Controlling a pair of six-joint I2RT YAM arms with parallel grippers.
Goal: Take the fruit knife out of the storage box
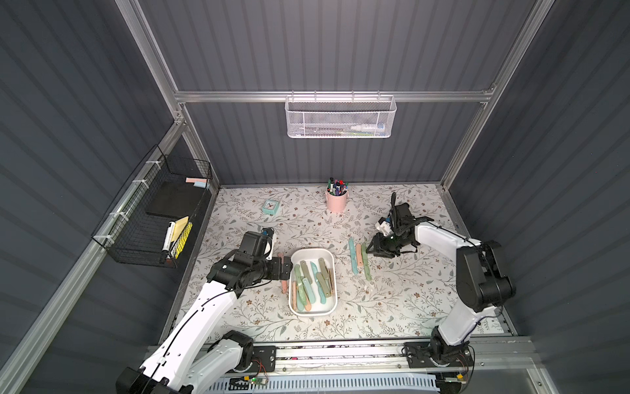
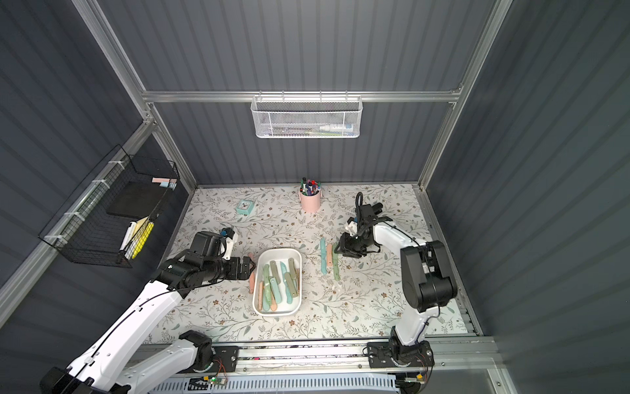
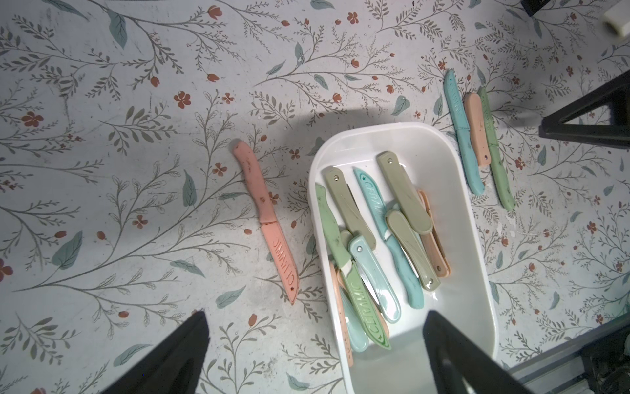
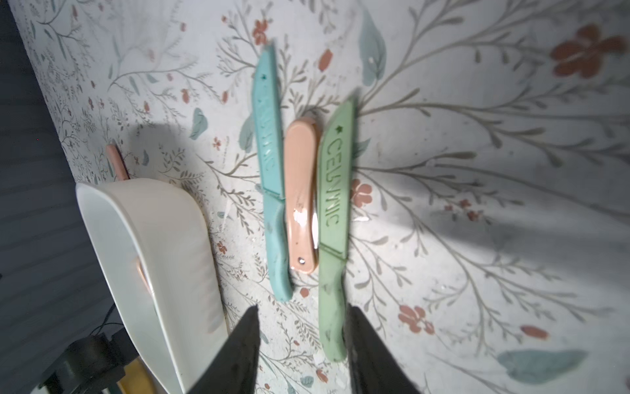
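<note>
The white storage box [image 1: 335, 289] holds several folding and sheathed knives, green, teal, olive and peach, as the left wrist view shows. On the table right of the box, a teal knife [image 4: 270, 144], a peach folding knife [image 4: 301, 190] and a green sheathed knife [image 4: 333, 197] lie side by side. My right gripper is partly open above the table, its fingers apart with nothing held between them; the green knife's handle lies below, beside one finger. A pink sheathed knife [image 3: 265, 213] lies left of the box. My left gripper hangs open and empty above the box's left side.
A pink pen cup [image 1: 336, 201] and a small teal clock [image 1: 270, 207] stand toward the back. One black wire basket [image 1: 157, 213] hangs on the left wall, a white mesh basket [image 1: 340, 118] on the back wall. Table space in front of the three knives is clear.
</note>
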